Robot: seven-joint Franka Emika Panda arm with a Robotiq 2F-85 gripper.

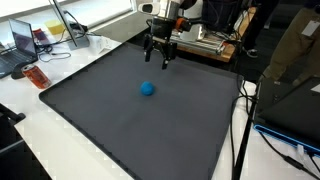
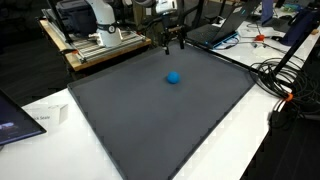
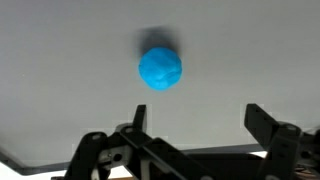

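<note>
A small round blue object [image 1: 147, 88] sits alone on the dark grey tabletop [image 1: 120, 115]. Exterior view 2 has the same blue object [image 2: 173, 77] beyond the middle of the surface, near the arm. My gripper [image 1: 157, 56] hangs above the table on the arm's side of it, clear of the object. Seen from the wrist, the fingers stand wide apart with nothing between them, and the blue object [image 3: 160, 68] lies above the gap, left of its middle. Its underside is hidden.
An orange can [image 1: 36, 76] and a laptop [image 1: 24, 40] are off the table's left side in exterior view 1. Black cables [image 2: 284, 82] run beside the table in exterior view 2. Around the blue object the tabletop is bare.
</note>
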